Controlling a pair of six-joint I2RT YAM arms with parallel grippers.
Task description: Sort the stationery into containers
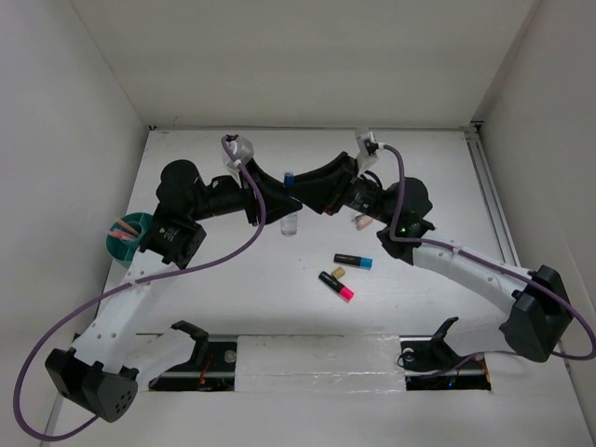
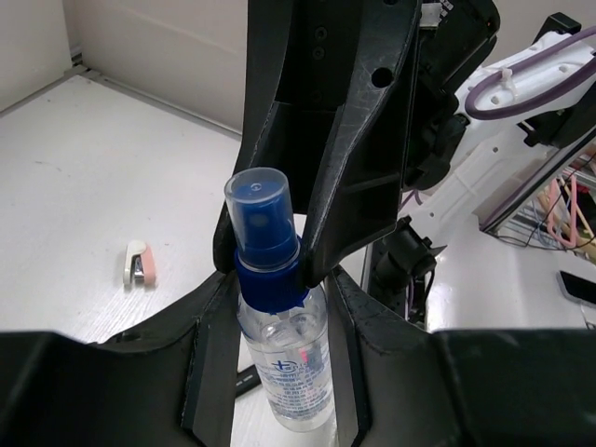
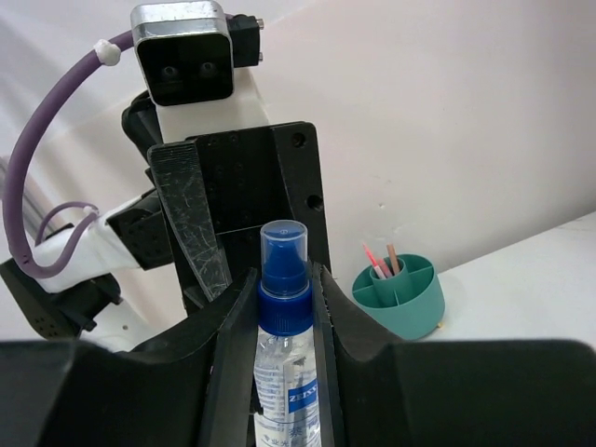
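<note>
A clear spray bottle with a blue top is held upright between both grippers above the table's middle. My left gripper is shut on the bottle below its blue collar; my right gripper is shut on it too, around the collar. The teal divided container at the far left holds pens. Two dark markers, one red-capped, one blue-capped, lie right of centre, with a small tan piece. A pink-white stapler lies farther back.
The white table is mostly clear in front and at the back, walled on the back and sides. Both arms' elbows and cables sweep over the sides of the table.
</note>
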